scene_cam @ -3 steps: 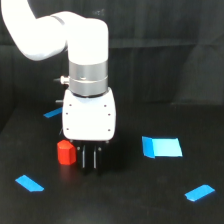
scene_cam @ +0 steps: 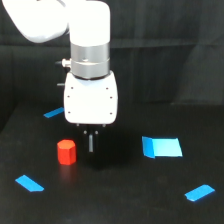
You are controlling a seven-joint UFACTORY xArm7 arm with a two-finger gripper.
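Observation:
A small red block point(scene_cam: 66, 152) rests on the dark table, left of centre. My gripper point(scene_cam: 91, 143) points down to the right of the block, apart from it in this view. The fingers are small and dark against the table, so their spacing is unclear. No object shows at the fingertips. A blue and light-cyan piece point(scene_cam: 166, 147) lies on the right side of the table; whether it is flat or raised is hard to tell.
Blue tape strips mark the table at front left point(scene_cam: 29, 184), front right point(scene_cam: 199, 193) and back left point(scene_cam: 54, 113). The front middle is clear. Dark curtain-like material hangs behind.
The gripper has risen and shifted slightly, and its fingers have moved away from the camera's lower edge. The red block and the blue piece look unmoved.

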